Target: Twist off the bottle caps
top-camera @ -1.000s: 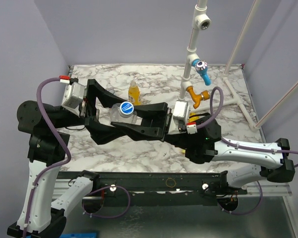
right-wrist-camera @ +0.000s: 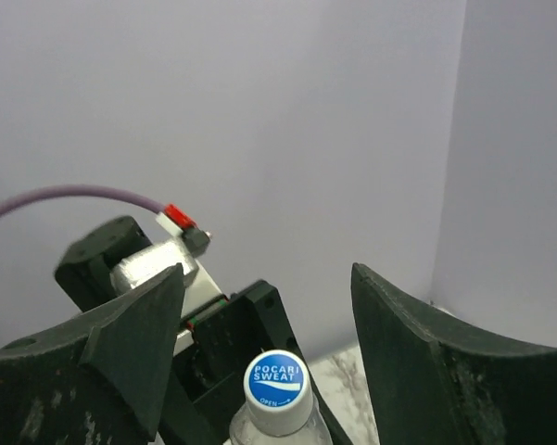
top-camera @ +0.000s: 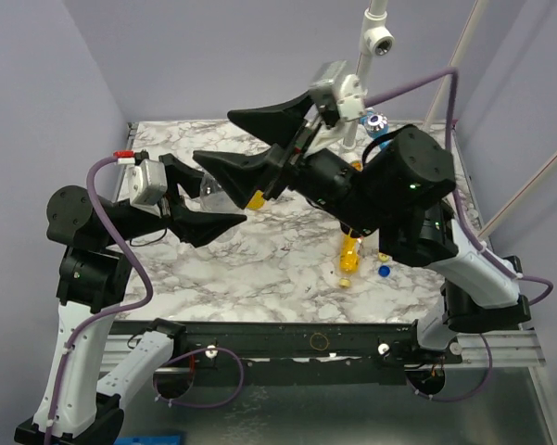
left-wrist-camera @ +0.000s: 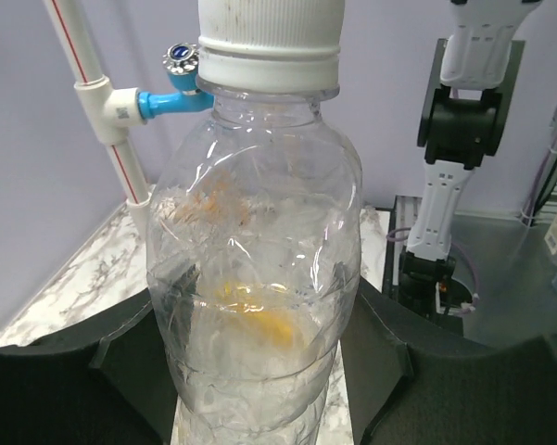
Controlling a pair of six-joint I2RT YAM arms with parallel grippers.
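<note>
A clear bottle stands upright between the fingers of my left gripper, which is shut on its body. On its neck sits a white cap; from above, its round blue-printed top shows in the right wrist view. My right gripper hangs above the bottle with its fingers spread wide and nothing between them. In the top view the right arm covers the cap, so only part of the bottle shows.
A yellow bottle lies on the marble table with a loose blue cap nearby. Another yellow bottle is partly hidden behind the grippers. A white pipe rises at the back. The table's front middle is clear.
My right gripper has risen well above the bottle, after being around its cap level. My left gripper shifted slightly back with the bottle still in it.
</note>
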